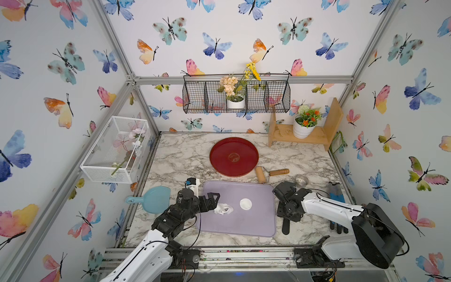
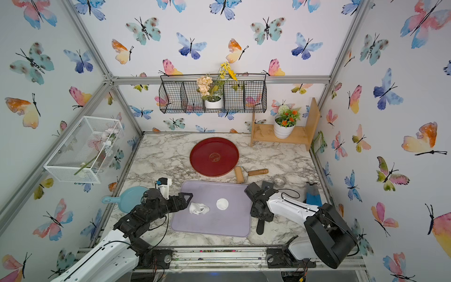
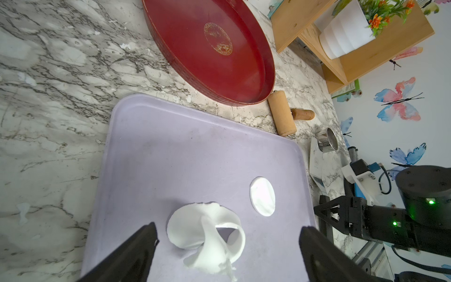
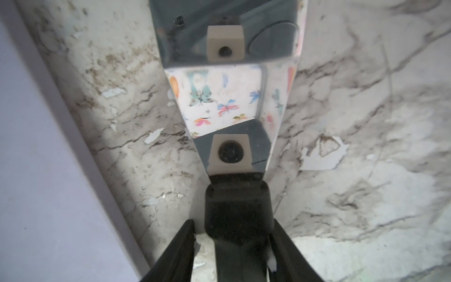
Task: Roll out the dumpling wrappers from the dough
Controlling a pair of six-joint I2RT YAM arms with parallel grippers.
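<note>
On the lilac tray (image 1: 239, 225) lie a flat round white wrapper (image 1: 245, 204) and a crumpled, folded piece of white dough (image 3: 206, 235). My left gripper is open above the crumpled piece, its fingers empty. Right of the tray lies a spatula with a shiny metal blade (image 4: 225, 98) and a black handle (image 4: 239, 206). My right gripper straddles that handle from above, fingers part open. A gap shows between the left finger and the handle; the right finger is against or very close to it.
A wooden roller (image 3: 281, 112) rests behind the tray, beside a metal ring cutter (image 3: 327, 140). The round red tray (image 1: 234, 164) sits further back. A blue pan-shaped board (image 1: 157, 199) lies left, partly behind my left arm. Back-left counter is clear.
</note>
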